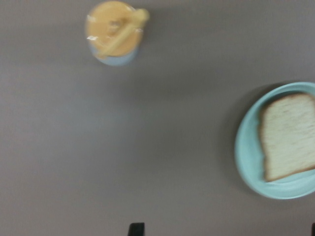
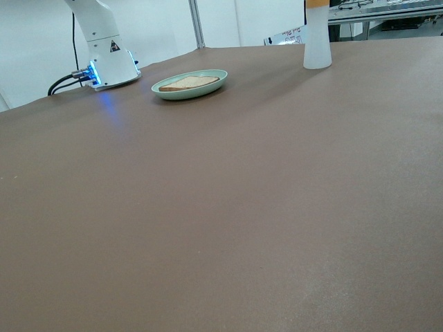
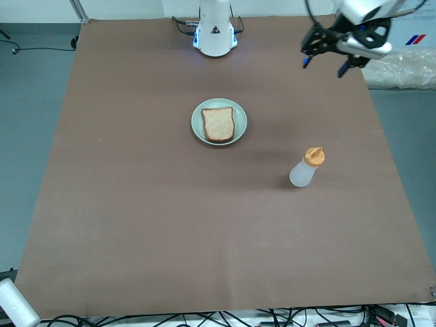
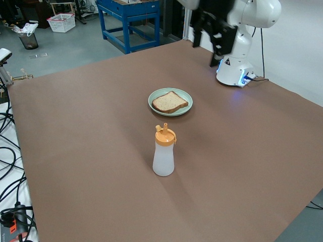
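Observation:
A pale green plate (image 3: 219, 140) holding a slice of bread (image 3: 218, 124) sits mid-table. A white squeeze bottle with orange cap (image 3: 304, 170) stands upright apart from it, also seen in the wrist view at upper left. The black gripper (image 3: 323, 69) is high at the back right in the left camera view, fingers apart and nothing visible between them; in the wrist view its fingertips show at the bottom edge, wide apart.
The robot base (image 3: 214, 37) is at the table's far edge. The brown table (image 3: 136, 204) is otherwise clear. Cables (image 4: 12, 171) run outside one table edge, and a blue cart (image 4: 126, 38) stands beyond the table.

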